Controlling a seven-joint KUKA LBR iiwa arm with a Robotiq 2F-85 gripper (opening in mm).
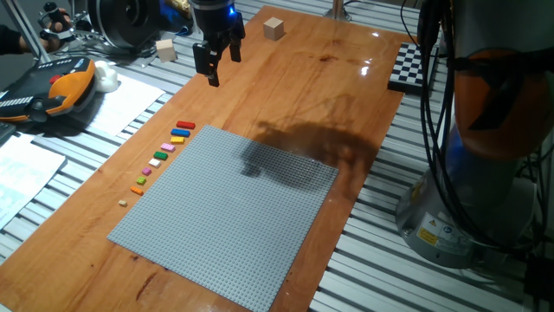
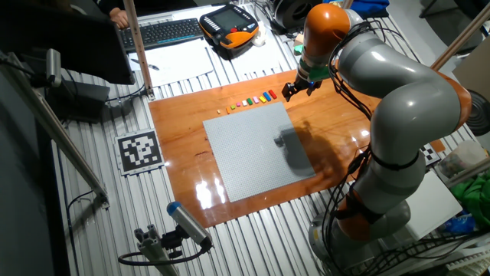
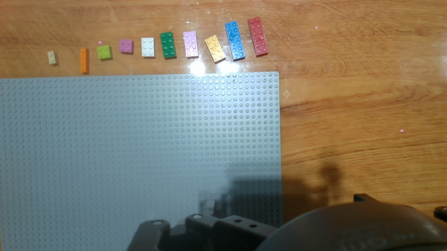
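Note:
A grey studded baseplate (image 3: 140,139) lies flat on the wooden table, bare of bricks. Along one side of it, apart from its edge, runs a row of loose bricks: red (image 3: 258,36), blue (image 3: 235,40), yellow-orange (image 3: 215,49), light pink (image 3: 191,44), green (image 3: 167,45), white (image 3: 148,47), magenta (image 3: 126,46), lime (image 3: 104,52), orange (image 3: 84,61) and beige (image 3: 52,58). My gripper (image 1: 224,69) hangs above the table beyond the red end of the row. Its two fingers stand apart with nothing between them, so it is open. The wrist view does not show the fingertips clearly.
A wooden cube (image 1: 273,29) sits at the table's far end, and a checkered board (image 1: 410,67) near the arm's base. Off the table lie an orange-and-black teach pendant (image 2: 229,29) and a printed marker (image 2: 140,151). Wood right of the plate in the wrist view is clear.

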